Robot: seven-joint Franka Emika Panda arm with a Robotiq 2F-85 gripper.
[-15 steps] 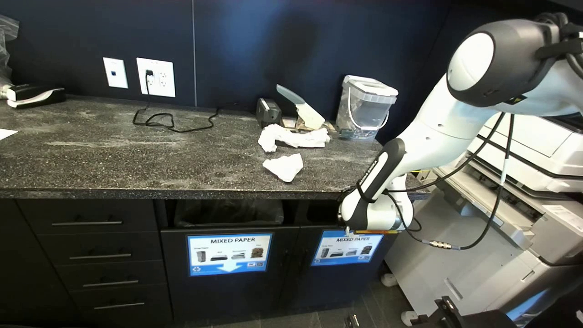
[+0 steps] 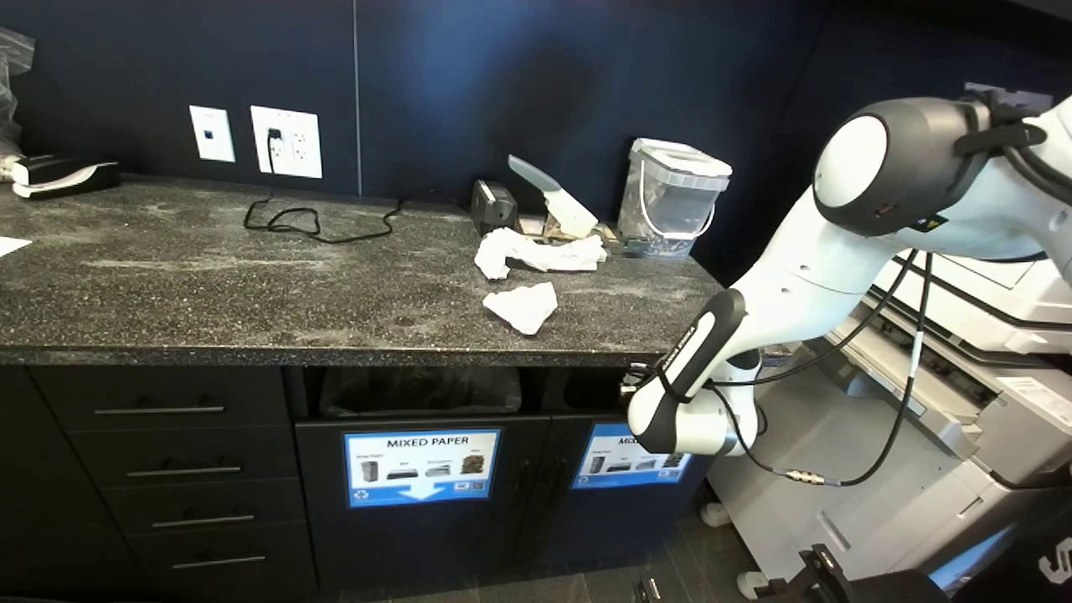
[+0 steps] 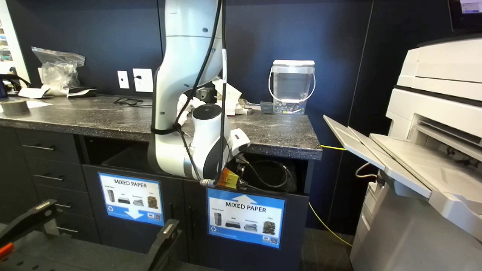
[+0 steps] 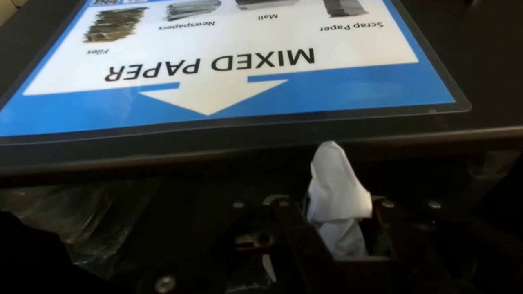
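A crumpled white paper is held in my gripper, which is shut on it, in the wrist view. The gripper sits inside the dark opening above the right bin door, just behind the door's top edge. In the exterior views the fingers and the held paper are hidden by the arm and the bin front. A second crumpled white paper lies near the front of the counter, and a longer crumpled one lies behind it.
The counter edge overhangs the right bin opening, whose door carries a MIXED PAPER sign. A lidded clear bucket and a black box stand at the back. The printer is to the right. The counter's left middle is mostly clear.
The arm has come lower and its wrist has tilted, with the hand sinking toward the right bin opening. The papers on the counter have not moved.
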